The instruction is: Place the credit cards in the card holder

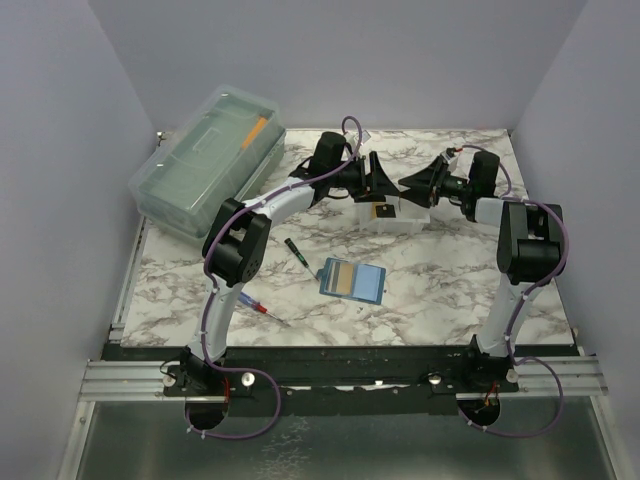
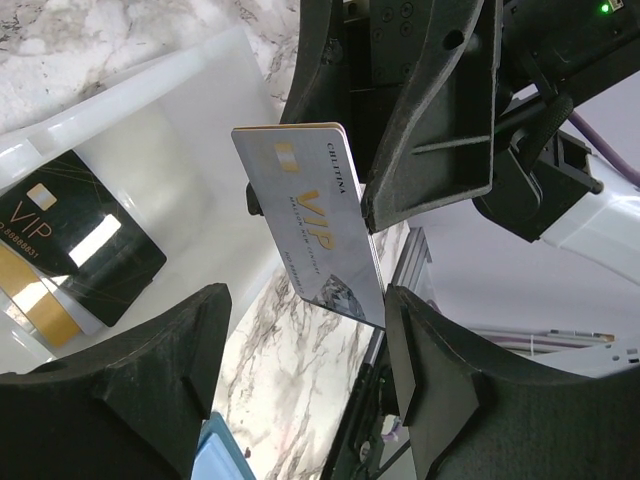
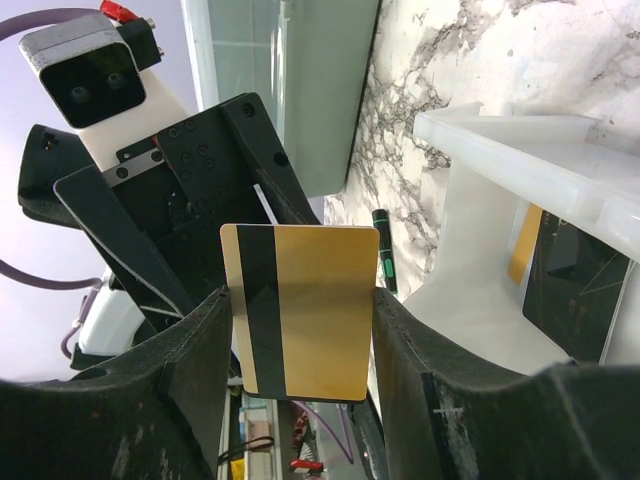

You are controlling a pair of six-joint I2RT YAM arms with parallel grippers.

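Observation:
A gold card with a silver VIP card (image 2: 305, 215) against its front is pinched by its sides in my right gripper. Its gold back with a black stripe (image 3: 320, 310) faces the right wrist camera. My left gripper is open, its fingers apart on either side of the card's lower end; one fingertip is at the card's corner. Both grippers meet over a white box, where a black VIP card (image 2: 85, 240) and a gold card (image 2: 35, 300) lie. The blue card holder (image 1: 352, 281) lies open on the marble table, with cards in its left half.
The white box (image 1: 393, 226) stands below the grippers. A large lidded bin (image 1: 205, 165) fills the back left. Two screwdrivers, one green (image 1: 298, 253) and one blue and red (image 1: 262, 308), lie left of the holder. Front right table is clear.

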